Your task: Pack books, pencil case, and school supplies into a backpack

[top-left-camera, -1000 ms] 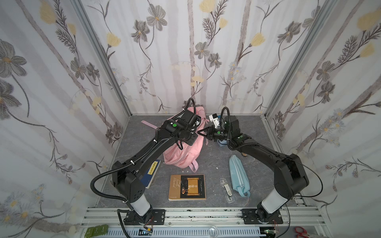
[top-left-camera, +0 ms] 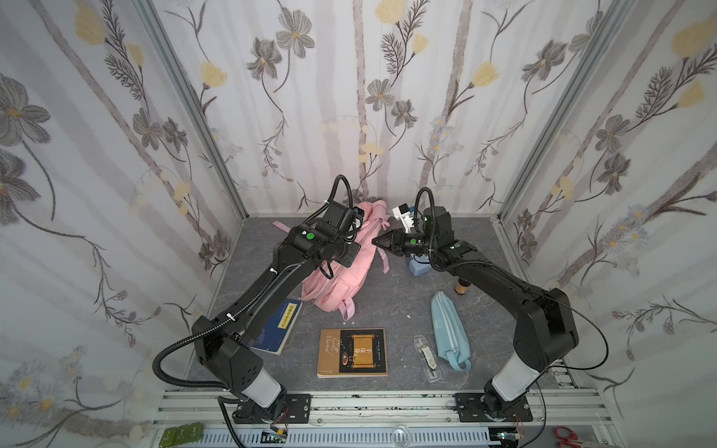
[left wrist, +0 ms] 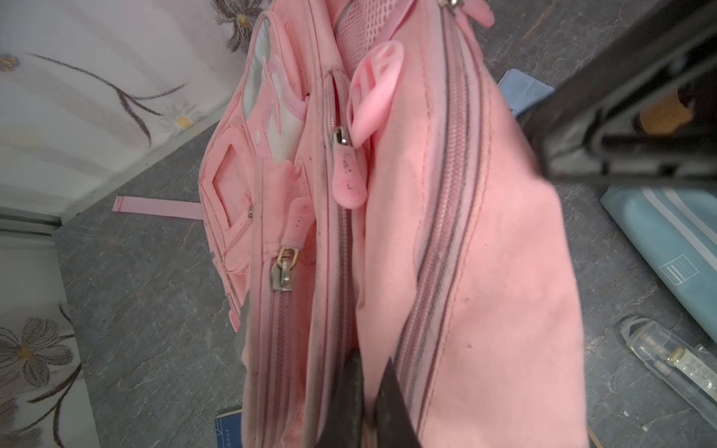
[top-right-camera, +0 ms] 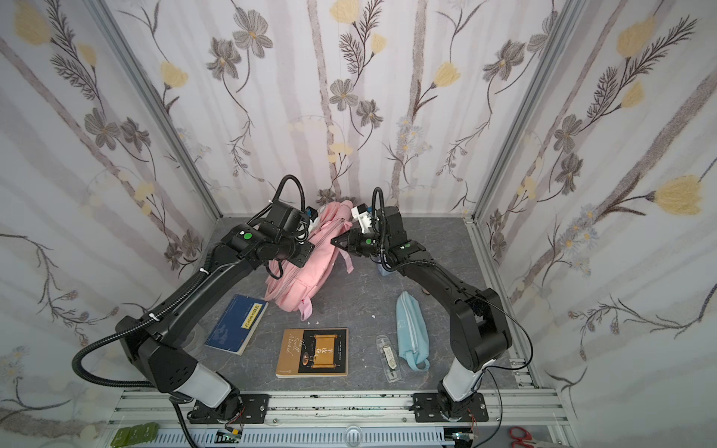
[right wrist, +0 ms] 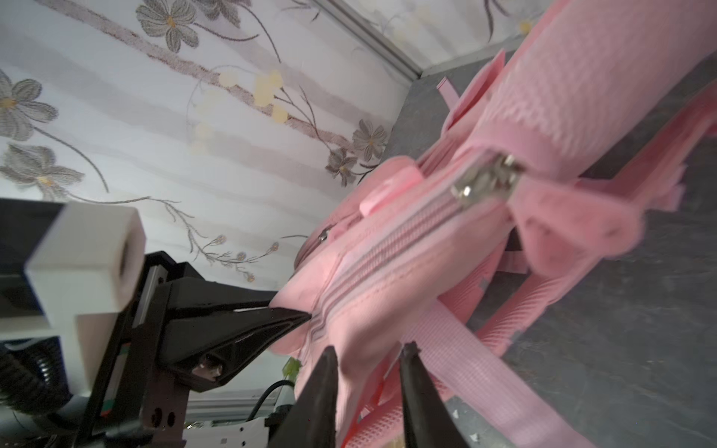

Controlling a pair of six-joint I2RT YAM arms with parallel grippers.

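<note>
The pink backpack (top-left-camera: 358,276) lies at the back middle, zippers upward. My left gripper is shut over a zipper channel of it; a fold of the pink fabric shows between the fingertips. My right gripper (top-right-camera: 337,240) is beside the bag's upper side; in the right wrist view its dark fingers border the pink fabric, and whether they grip is unclear. A blue book (top-right-camera: 235,322) lies at the left, a brown book (top-left-camera: 351,351) in front, and a light-blue pencil case (top-left-camera: 450,332) with a clear case holding a small item (top-left-camera: 427,357) at the front right.
A blue object (left wrist: 522,89) lies behind my right arm, with a small brownish item (top-left-camera: 461,286) near it. Patterned walls bound the table (top-left-camera: 403,306) on three sides. Bare table lies between the backpack and the front items.
My left arm has moved up and leftward. My right gripper has risen slightly. The backpack has shifted slightly leftward at its near end.
</note>
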